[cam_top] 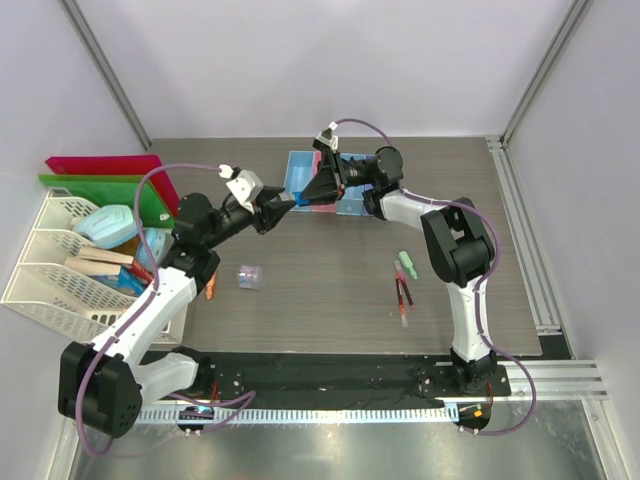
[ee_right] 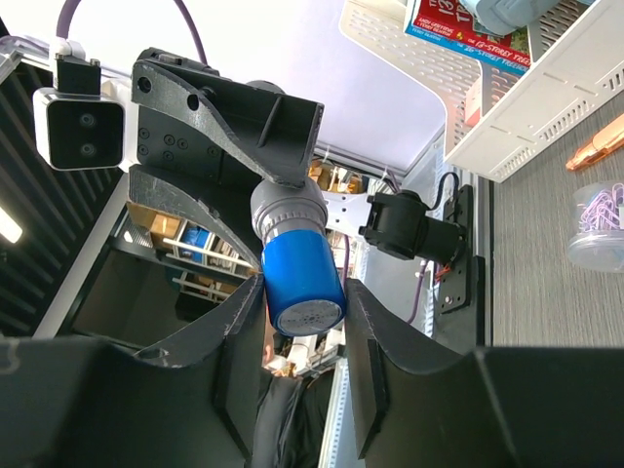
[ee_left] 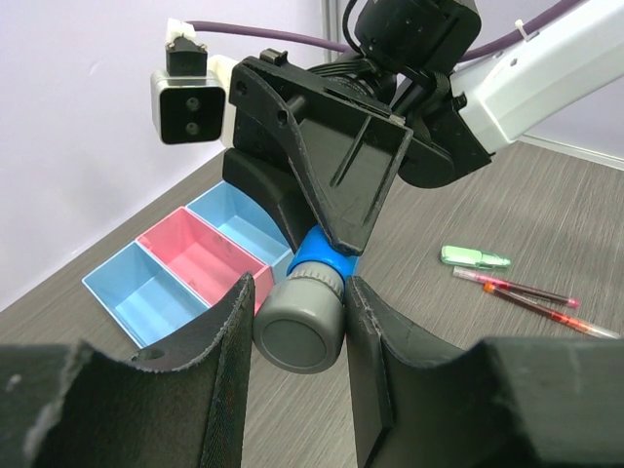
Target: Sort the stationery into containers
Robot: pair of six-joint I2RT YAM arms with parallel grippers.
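A short cylinder, grey at one end and blue at the other, hangs in the air between my two grippers. In the left wrist view its grey end [ee_left: 297, 327] is clasped by my left gripper. The blue end [ee_right: 302, 278] sits between the fingers of my right gripper, which are now closed against its sides. Both grippers grip it at once, above the back half of the table. Behind them stands a divided container with blue [ee_left: 146, 292] and pink [ee_left: 205, 255] compartments, partly covered by the right arm in the top view.
A green marker [cam_top: 407, 264] and several pens [cam_top: 403, 300] lie on the right half of the table. A clear tub of clips [cam_top: 249, 277] and an orange item [cam_top: 210, 287] lie left, beside a white basket [cam_top: 60, 310]. The table's front middle is clear.
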